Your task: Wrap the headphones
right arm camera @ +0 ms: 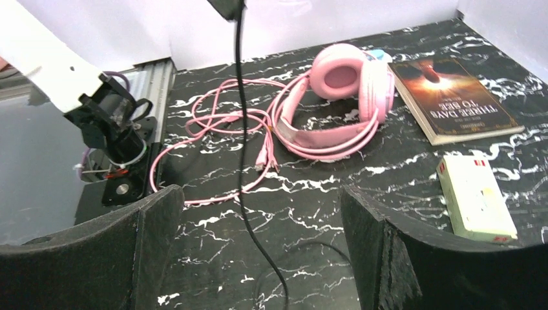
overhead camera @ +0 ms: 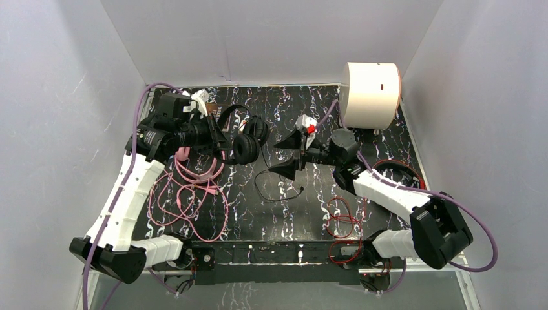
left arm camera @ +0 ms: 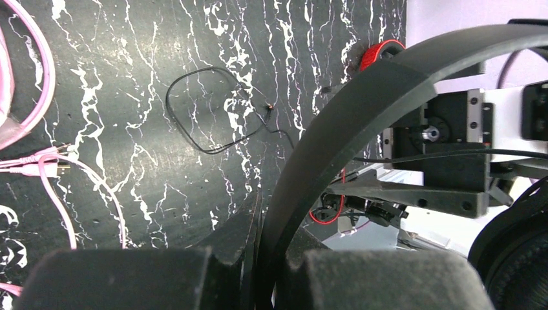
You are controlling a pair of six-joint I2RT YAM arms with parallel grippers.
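Black headphones hang above the left part of the table, their ear cups turned to the right. My left gripper is shut on their headband, which arches up from between its pads in the left wrist view. A black cable drops from the cups and lies in a loose loop on the table. To the right of the cups, my right gripper stands open, its fingers spread wide. In the right wrist view, the cable runs down the gap between those fingers, apparently untouched.
Pink headphones with a tangled pink cable lie below the left arm. Behind them are a book and a small pale box. A white drum stands back right; red cable lies front right. The table's middle is mostly clear.
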